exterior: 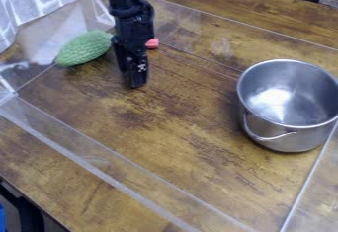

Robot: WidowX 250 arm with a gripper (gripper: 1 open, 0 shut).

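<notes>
The black gripper (134,70) hangs low over the wooden table at the upper left, its fingertips near the surface; whether it is open or shut is unclear. To its left lies a green textured vegetable-like object (82,48). Behind the gripper, a small red item (153,43) shows just right of the arm, partly hidden by it. A steel pot (288,106) stands at the right.
Clear plastic borders run around the work area on the wooden table (158,147). The middle and lower part of the table are bare. A dark edge lies at the top right.
</notes>
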